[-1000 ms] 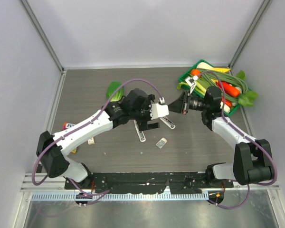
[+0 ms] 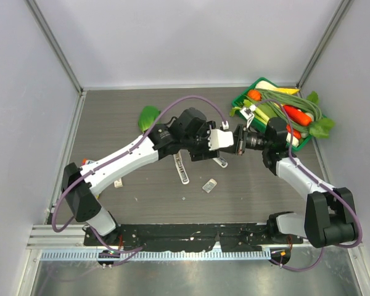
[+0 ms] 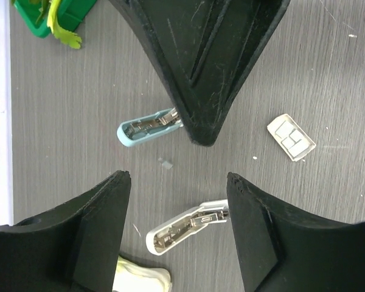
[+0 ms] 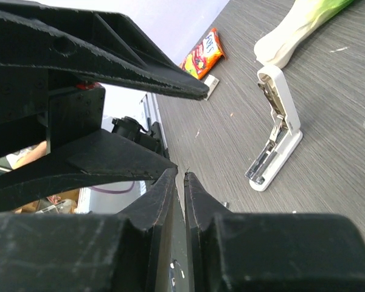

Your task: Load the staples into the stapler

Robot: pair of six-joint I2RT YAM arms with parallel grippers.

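Observation:
The white stapler [image 2: 181,169] lies opened on the table, its metal channel [image 4: 267,159] exposed in the right wrist view. A light-blue stapler [image 3: 131,135] lies beyond it, partly covered by a dark finger of the right gripper. A small silvery piece, perhaps staples [image 3: 165,163], rests between the staplers. My left gripper is above the table with its fingers apart; nothing shows between them. My right gripper has its fingertips close together with a narrow gap. Any thin piece there is too small to make out. The two grippers nearly meet, fingers overlapping in view.
A small white block [image 2: 209,185] lies near the middle front and another [image 2: 118,183] at left, by an orange snack bag [image 4: 205,55]. The green vegetable basket [image 2: 237,100] stands at the back right. A leafy vegetable [image 2: 148,117] lies behind the staplers. The front right is clear.
My left arm has moved rightward, bringing its gripper up against the right one in the top view. The right arm has shifted only slightly. Both staplers stay in place.

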